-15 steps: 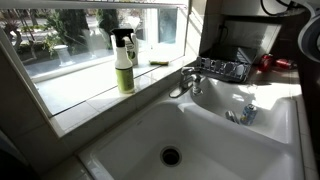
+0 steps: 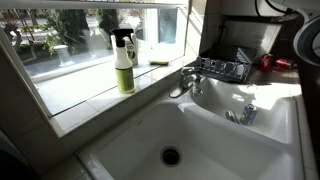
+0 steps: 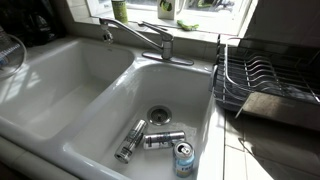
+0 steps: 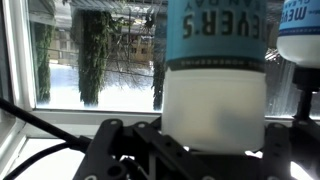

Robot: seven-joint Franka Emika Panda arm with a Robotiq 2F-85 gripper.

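In the wrist view, a bottle [image 4: 214,45] with a blue label fills the middle, its lettering upside down in the picture. Its white end [image 4: 213,110] runs down to the dark parts of my gripper, which is shut on it; the exact grip on the bottle is hidden. A second white bottle [image 4: 299,45] with a blue label and a black neck stands close by at the right edge. Neither exterior view clearly shows the gripper.
A green spray bottle [image 2: 124,68] stands on the windowsill. Several cans, one being a blue-and-white can [image 3: 184,158], are in the right basin. The faucet [image 3: 165,40] rises behind the divider, and a dish rack [image 3: 270,75] is on the right counter. The left basin [image 3: 75,80] is empty.
In exterior view 1, the robot part at the upper right edge has shifted slightly. The sink, bottles and rack look the same.
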